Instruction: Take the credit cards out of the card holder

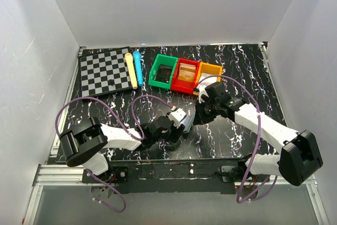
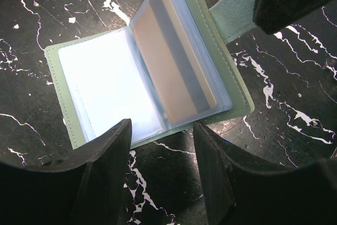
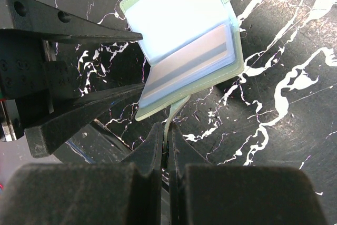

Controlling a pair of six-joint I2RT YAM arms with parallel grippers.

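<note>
The card holder (image 2: 105, 82) lies open on the marble, green with clear sleeves and a stack of cards (image 2: 168, 56) in its raised side. My right gripper is shut on the holder's green strap, as the right wrist view shows. My left gripper is part open at the holder's near edge, its fingertips just before the raised sleeve, nothing seen between them. In the right wrist view the left fingers reach beside the card side of the holder. In the top view both grippers meet at the table's middle front, largely hiding the holder.
Green (image 1: 163, 61), red (image 1: 181, 85) and orange (image 1: 213, 68) bins stand behind the grippers. A checkerboard (image 1: 100, 72) with yellow (image 1: 130, 69) and blue (image 1: 138, 67) rolls lies back left. The table's right side is clear.
</note>
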